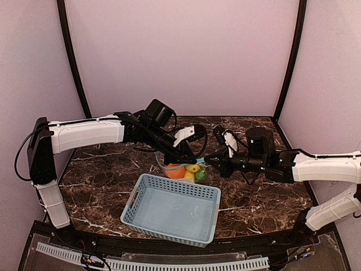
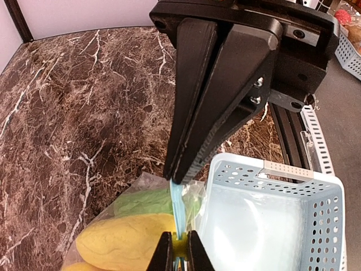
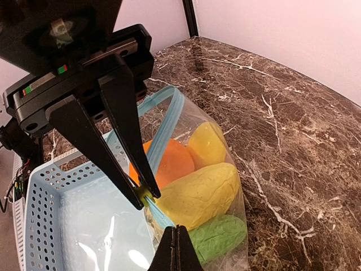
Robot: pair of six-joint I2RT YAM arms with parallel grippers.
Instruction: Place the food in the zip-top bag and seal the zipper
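Observation:
The clear bag (image 3: 228, 147) with a blue zipper band (image 3: 166, 127) holds an orange piece (image 3: 169, 158), yellow pieces (image 3: 200, 189) and a green piece (image 3: 217, 237), behind the basket. My left gripper (image 1: 190, 161) is shut on the zipper strip, which also shows pinched at its yellowish tips in the right wrist view. My right gripper (image 1: 208, 160) is shut at the band's other end beside it; whether the band is between its fingertips is hard to tell. The band's far part stands in an open loop.
A light blue basket (image 1: 131, 204) lies empty in front of the bag. Dark marble table (image 1: 96, 186) is clear to the left and right. Walls stand at back and sides.

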